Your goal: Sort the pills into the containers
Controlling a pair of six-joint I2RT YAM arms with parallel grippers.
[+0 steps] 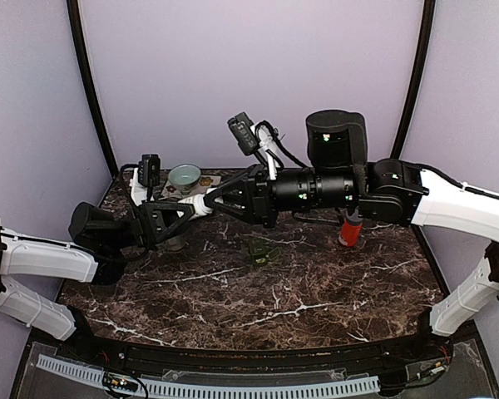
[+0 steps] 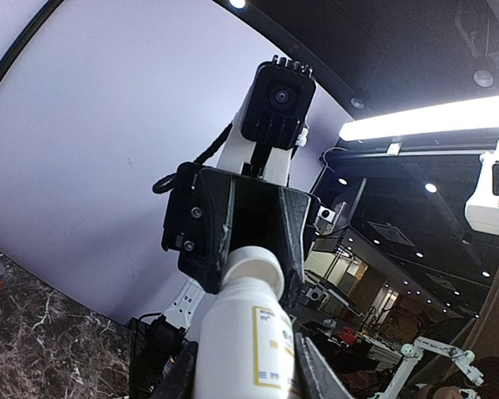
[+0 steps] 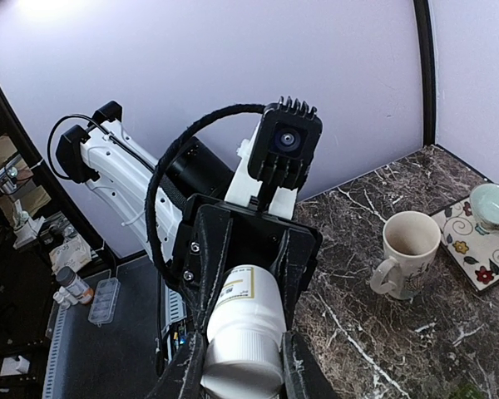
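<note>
A white pill bottle (image 1: 200,204) with a yellow-edged label is held level above the table, between my two facing grippers. My left gripper (image 1: 190,214) is shut on the bottle's body; in the left wrist view its fingers (image 2: 183,372) stand either side of the labelled bottle (image 2: 248,345). My right gripper (image 1: 211,199) is shut on the cap end, where the ridged white cap (image 3: 243,362) sits between its fingers. Whether the cap is loose cannot be made out. No pills show.
Behind the grippers, a pale green bowl (image 1: 184,176) rests on a flowered mat (image 3: 486,270), with a mug (image 3: 409,253) near it. A red container (image 1: 349,231) stands at the right, partly behind the arm. Something green (image 1: 259,251) lies mid-table. The front of the table is clear.
</note>
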